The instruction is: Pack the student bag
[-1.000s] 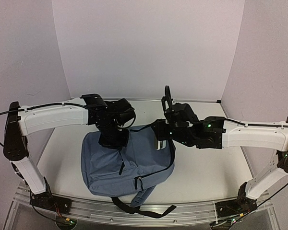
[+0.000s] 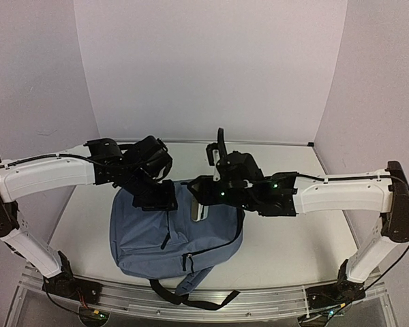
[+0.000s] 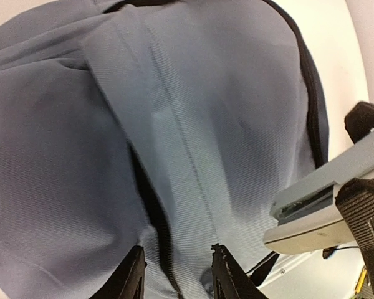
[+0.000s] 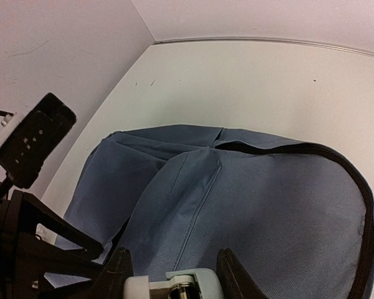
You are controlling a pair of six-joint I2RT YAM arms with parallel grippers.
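Observation:
The blue-grey bag (image 2: 140, 238) lies flat in the middle of the table, its dark-edged pocket opening (image 3: 151, 205) running down the left wrist view. Over this opening my left gripper stands open, with the bag's cloth visible beyond the gap between its fingers. My right gripper is shut on a grey-and-white object (image 3: 324, 224), perhaps a stapler, which also shows as a pale piece (image 2: 200, 212) in the top view. It hangs over the right part of the bag, close to the left gripper. The pocket's inside is hidden.
A black strap (image 2: 203, 304) trails over the table's front edge and the metal rail (image 2: 252, 312). Bare white table (image 2: 286, 238) lies to the right of the bag. Both grippers are close together above the bag.
Over the second, the right gripper has moved left with the object. The left gripper and the bag have shifted slightly left.

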